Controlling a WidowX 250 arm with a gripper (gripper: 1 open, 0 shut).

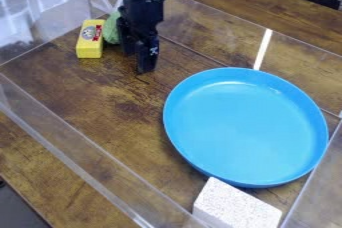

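Note:
My dark gripper [142, 50] reaches down from the top, low over the wooden table at the back left. Just left of it, partly behind it, is a green object [112, 28]. A yellow box-like item [90, 39] lies left of the green object. The gripper's fingers are dark and small here, and what is between them is hard to make out.
A large blue plate [245, 126] fills the right of the table. A white speckled block [237, 207] sits at the bottom right. Clear plastic walls border the area. The middle and left of the wooden surface are otherwise clear.

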